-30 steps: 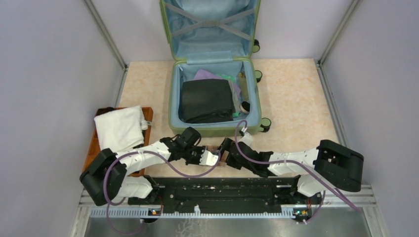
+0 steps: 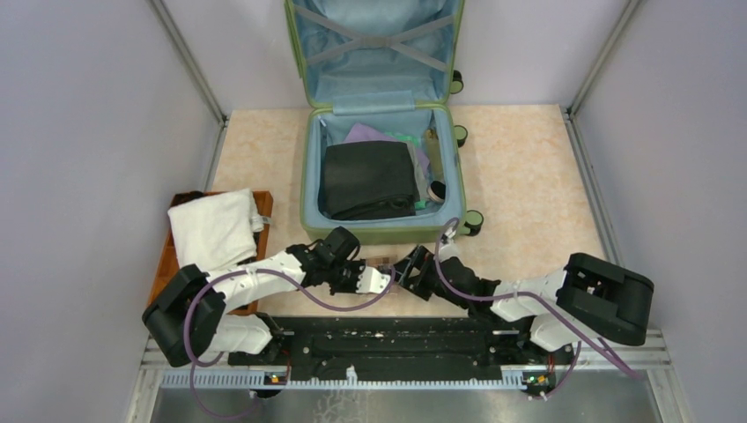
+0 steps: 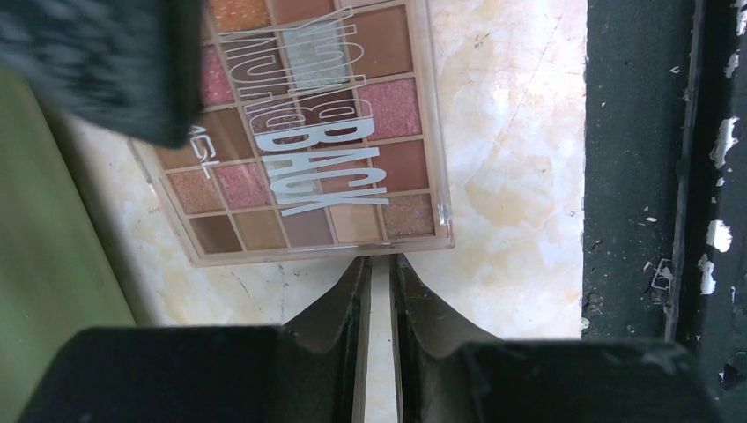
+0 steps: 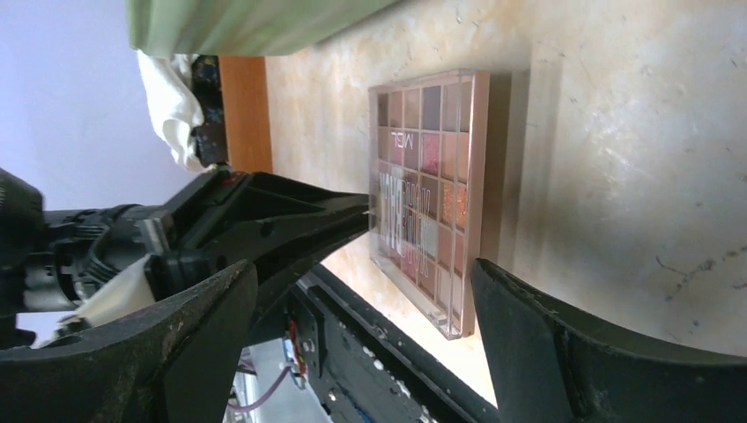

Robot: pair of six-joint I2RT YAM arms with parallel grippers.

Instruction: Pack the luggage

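Note:
A clear-lidded eyeshadow palette [image 3: 335, 159] is tilted up on the marble-patterned table just in front of the suitcase, its edge by my right gripper raised. My left gripper has its fingertips close together at the palette's lower edge in the left wrist view. The right wrist view shows those fingers against the palette's far edge, with my right gripper open at its near side. The open green suitcase [image 2: 380, 233] holds a folded black garment [image 2: 366, 176], a purple item, a bottle and a dark-lidded jar.
A wooden tray [image 2: 165, 264] with folded white cloth [image 2: 211, 225] stands at the left. The table is clear to the suitcase's right and back left. A dark rail [image 3: 630, 176] runs along the front edge.
My right gripper has shifted slightly to the right over the last second. The left arm looks unchanged in the top view.

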